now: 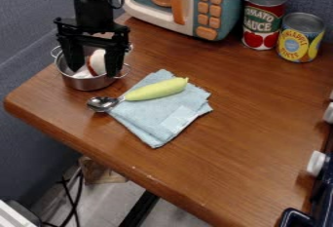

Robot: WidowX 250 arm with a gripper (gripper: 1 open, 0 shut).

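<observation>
The black gripper (92,51) hangs low over a steel pot (78,78) at the left of the table, its fingers reaching down inside around a white and reddish object (96,63), perhaps an egg or ball. Whether the fingers are closed on it cannot be told. A pale yellow corn-like item (158,90) lies on a light blue cloth (166,123), with a metal spoon (103,103) at the cloth's left edge.
A toy microwave (213,7) stands at the back, with a tomato sauce can (260,26) and a yellow can (299,43) to its right. A dark appliance (313,182) borders the right edge. The table's centre right is clear.
</observation>
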